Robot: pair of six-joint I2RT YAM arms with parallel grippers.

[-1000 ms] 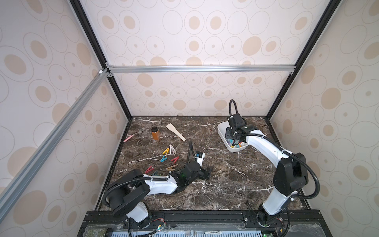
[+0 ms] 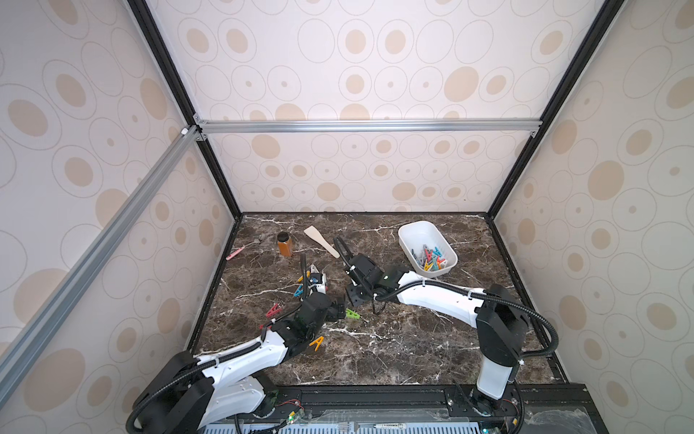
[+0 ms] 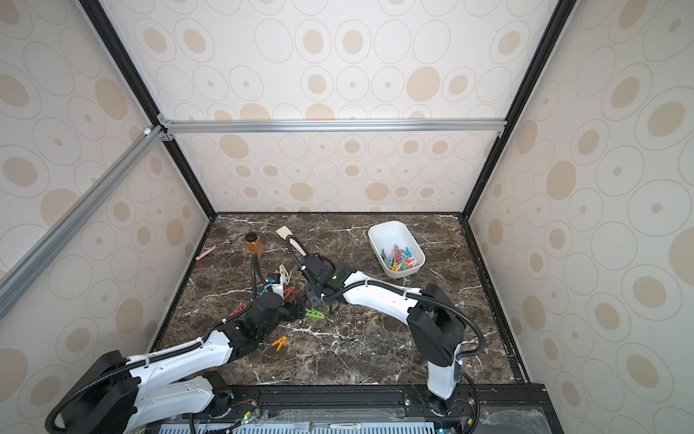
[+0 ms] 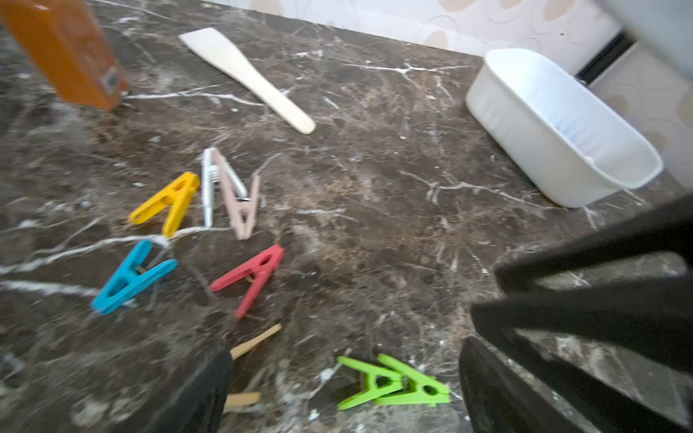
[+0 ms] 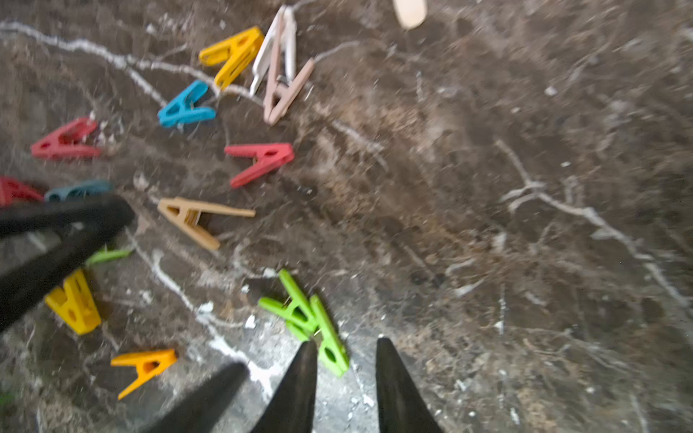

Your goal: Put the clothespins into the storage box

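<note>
Several clothespins lie loose on the dark marble table: a green one (image 5: 310,317), a tan one (image 5: 195,216), a red one (image 5: 261,160), a blue one (image 5: 184,106), yellow ones and more at left. The white storage box (image 2: 449,253) at the back right holds several clothespins (image 2: 429,259). My right gripper is open over the table, the green clothespin just beyond its fingertips. My left gripper stands open too, nothing held; the green clothespin shows between its fingers in the left wrist view, lying on the table below.
A wooden spatula (image 2: 321,241) and an orange-brown bottle (image 2: 285,244) stand toward the back; a pink-handled tool (image 2: 235,253) lies at the back left. Both arms are close together at mid-table. Free surface lies at the front right.
My right arm has swung left from over the box to mid-table, and the box's contents now show. My left arm has drawn back to the left, uncovering the green clothespin.
</note>
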